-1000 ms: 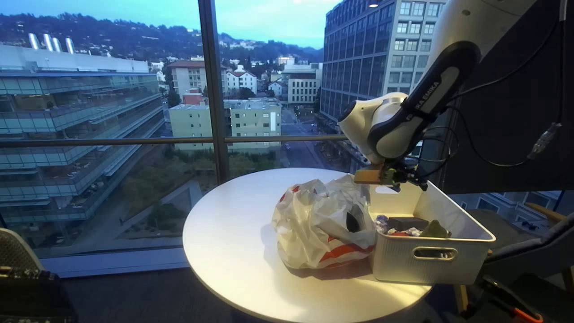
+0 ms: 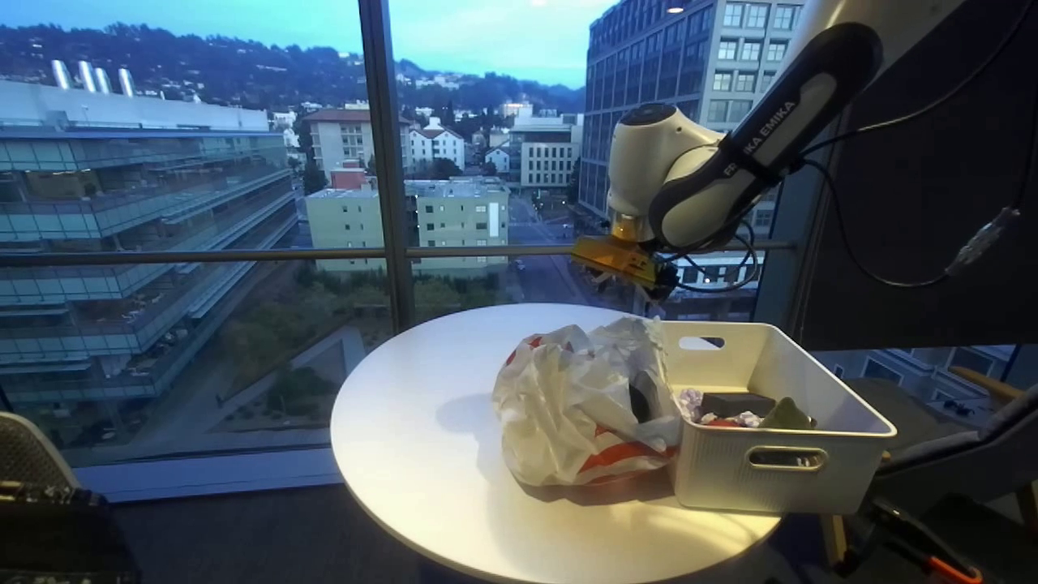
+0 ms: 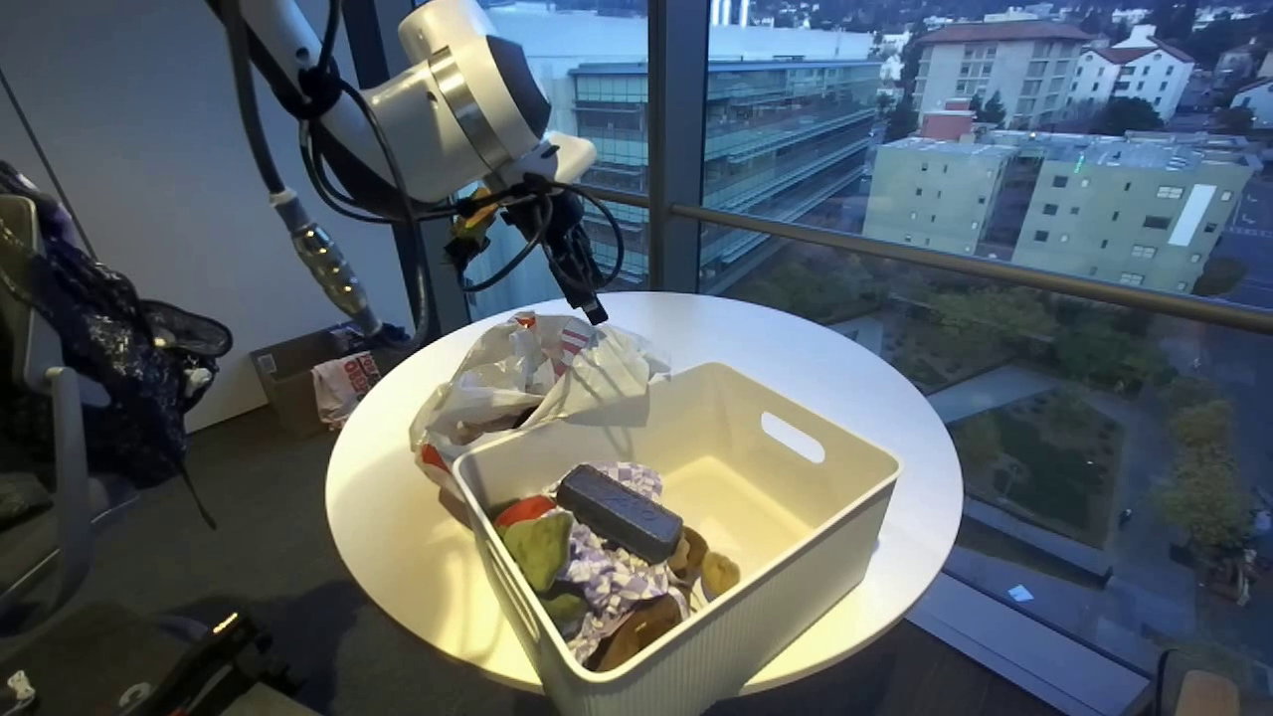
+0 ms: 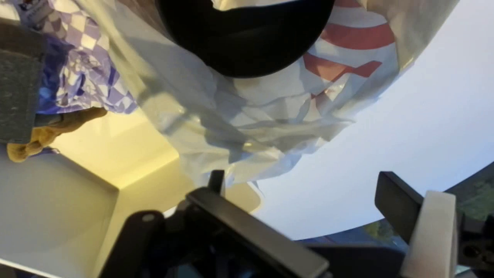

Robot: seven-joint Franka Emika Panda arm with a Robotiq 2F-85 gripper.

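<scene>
My gripper (image 2: pixel 634 282) hangs above the far side of the table, behind and over a crumpled white plastic bag (image 2: pixel 559 409) with red markings. In the wrist view the gripper is open, its two dark fingers wide apart and nothing held between them. The bag (image 4: pixel 259 111) lies ahead of the fingertips, its mouth showing a smooth, black, rounded object (image 4: pixel 250 51) partly inside. Against the bag stands a white bin (image 3: pixel 668 442). Inside it are a dark grey block (image 3: pixel 621 513), purple-and-white checked crumpled material (image 3: pixel 609 585) and a green item (image 3: pixel 539 549).
The round white table (image 2: pixel 418 409) has free room to the left of the bag. Its edge runs close to the bin. A window with a horizontal rail (image 2: pixel 195 257) stands behind the table. Loose cables (image 3: pixel 394 167) hang from the arm.
In exterior view 1 my gripper has risen and moved left, from over the bin's far rim to behind and above the bag. The bag and bin stay in about the same place.
</scene>
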